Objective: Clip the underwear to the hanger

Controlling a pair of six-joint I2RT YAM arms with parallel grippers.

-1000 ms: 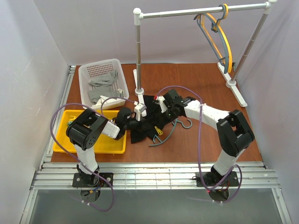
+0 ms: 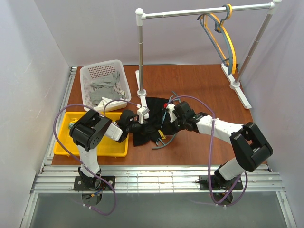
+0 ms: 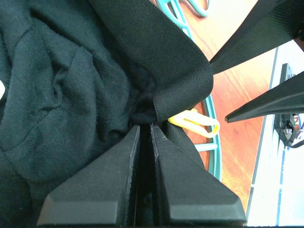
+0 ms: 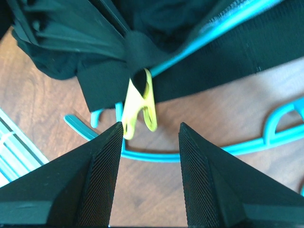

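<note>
Black underwear (image 2: 142,140) lies crumpled on the table over a teal hanger (image 2: 164,145), which has a yellow clip on it at the fabric's waistband, also seen as the yellow clip (image 3: 194,123) in the left wrist view. My left gripper is down in the fabric, fingers close together, with black cloth at their tips; whether they grip it is unclear. My right gripper stands open above the table near the clip, nothing between its fingers.
A yellow bin (image 2: 109,149) sits under the left arm. A white basket (image 2: 84,83) with grey cloth is at the back left. A rack (image 2: 209,10) holding several hangers spans the back. The table's right side is clear.
The right arm has shifted to the right and toward the front, away from where it was a second ago. The left arm has moved only slightly.
</note>
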